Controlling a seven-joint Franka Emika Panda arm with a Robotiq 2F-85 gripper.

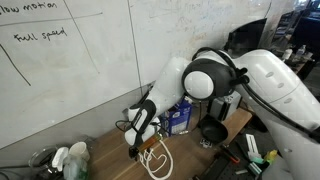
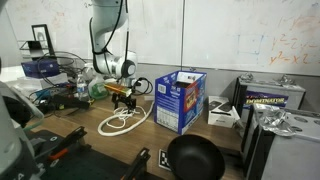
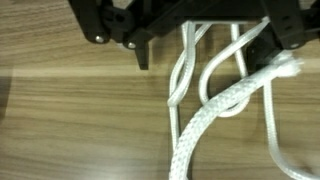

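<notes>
A white braided rope [image 3: 205, 120] lies in loops on the wooden table, its frayed end [image 3: 288, 63] close to the right finger in the wrist view. In exterior view 1 the rope [image 1: 164, 160] spreads below and right of my gripper [image 1: 135, 153]; exterior view 2 has the rope [image 2: 118, 124] beside and under the gripper [image 2: 121, 106]. My gripper stands open, low over the table. Loops of rope pass through the space between its fingers in the wrist view, and the right finger partly overlaps the rope. Whether a finger touches it I cannot tell.
A blue box [image 2: 181, 100] and a black pan [image 2: 194, 158] stand to the rope's right in exterior view 2. Small items, one orange [image 1: 78, 149], lie right of the gripper in exterior view 1. Bare table [image 2: 150, 135] shows between rope and pan.
</notes>
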